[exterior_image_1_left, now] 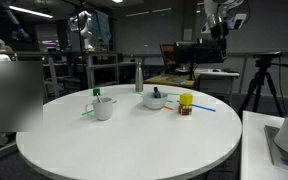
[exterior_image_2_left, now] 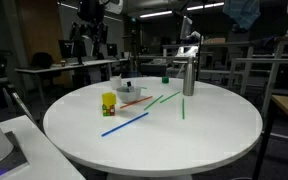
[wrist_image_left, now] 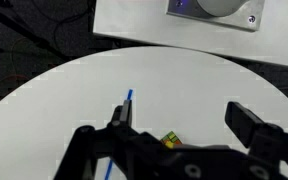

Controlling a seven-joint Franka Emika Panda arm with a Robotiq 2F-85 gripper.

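Observation:
My gripper is open, its dark fingers spread wide apart with nothing held between them. It hangs high above the round white table [exterior_image_1_left: 74,145]. A yellow block [exterior_image_2_left: 109,100] stands near the table's edge, with multicoloured sides showing low down. Part of a coloured block [wrist_image_left: 170,138] shows between the fingers in the wrist view, far below and partly hidden by the gripper. Beside the block lies a blue stick [exterior_image_2_left: 125,124]. A white bowl [exterior_image_1_left: 154,102] with something dark in it stands close by, and a white mug [exterior_image_1_left: 103,109] sits farther off.
Green sticks [exterior_image_2_left: 183,109] and an orange stick [exterior_image_2_left: 137,101] lie flat on the table. A tall grey bottle [exterior_image_1_left: 139,78] and a small green item [exterior_image_1_left: 96,92] stand toward the far side. Large parts of the tabletop are bare.

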